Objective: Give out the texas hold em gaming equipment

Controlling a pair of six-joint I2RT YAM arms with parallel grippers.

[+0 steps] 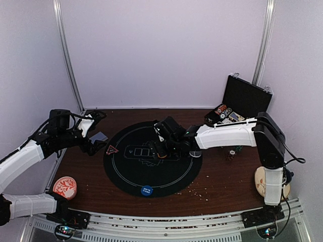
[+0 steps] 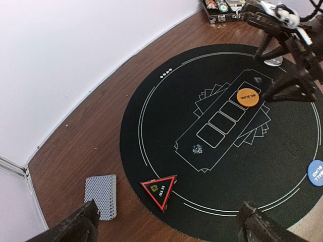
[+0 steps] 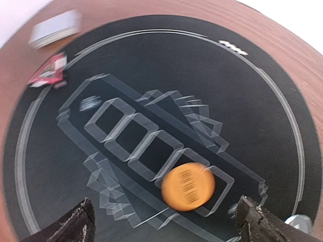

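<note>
A round black poker mat (image 1: 133,174) lies on the brown table. The blue small blind disc (image 1: 146,190) rests flat near its front edge. On the card boxes at the mat's middle lies the orange big blind disc (image 2: 248,97), mostly covered by the right arm in the top view. My right gripper is open above the mat, empty, with the orange disc ahead of its fingers. At the mat's left edge sits a red-edged black triangle (image 2: 160,191). My left gripper stands open near a card deck (image 2: 101,196), holding nothing.
An open black case (image 1: 245,101) with chips and cards stands at the back right. A clear round piece (image 1: 195,153) sits at the mat's right edge. Red (image 1: 65,187) and tan round coasters lie on the table, at its front left and front right. The back left of the table is bare except for the card deck.
</note>
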